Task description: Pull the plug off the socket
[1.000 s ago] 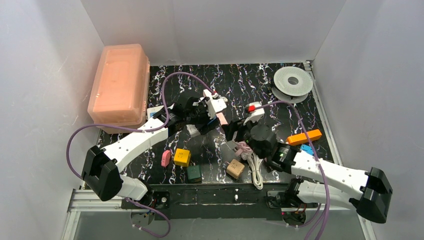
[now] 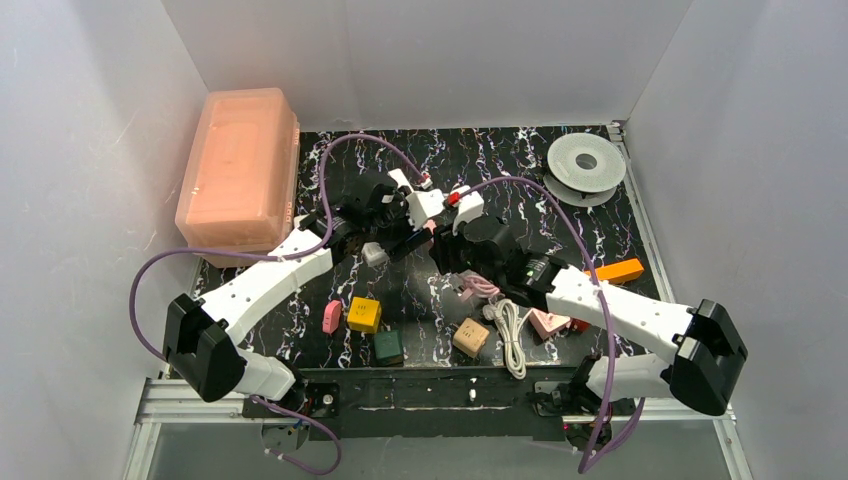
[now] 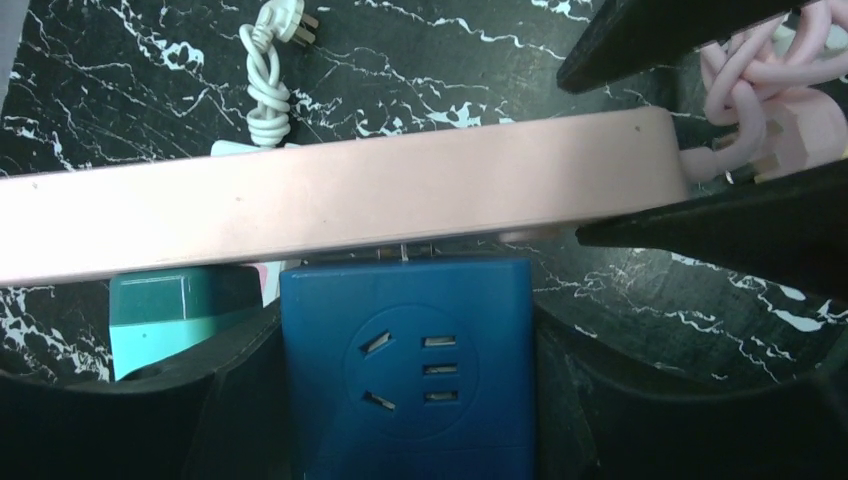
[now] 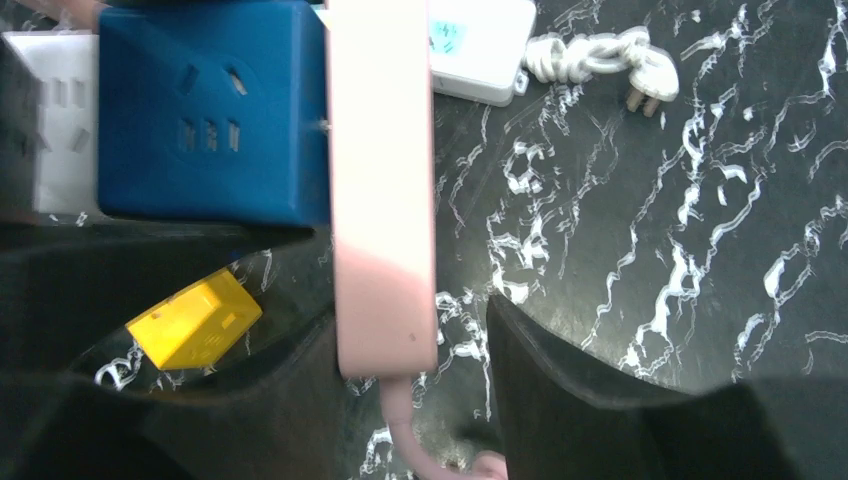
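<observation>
My left gripper is shut on a blue cube socket [image 3: 410, 390], raised above the table in the top view's middle. A long pale pink power strip [image 3: 420, 180] sits against the socket's side, a pink cord leaving its end. My right gripper is part open around the end of this pink power strip [image 4: 380, 180], a finger either side; whether both touch it cannot be told. The right wrist view is slightly blurred. In the top view both grippers meet, largely hiding the socket.
Below lie a yellow cube [image 2: 364, 314], green block [image 2: 388, 347], tan cube [image 2: 470, 337] and white cable [image 2: 512, 340]. An orange bar [image 2: 618, 272] and spool [image 2: 586, 165] are on the right; a lidded container [image 2: 235, 170] fills the back left.
My right gripper has moved up and left toward the socket and pink power strip. My left gripper has shifted slightly up and left.
</observation>
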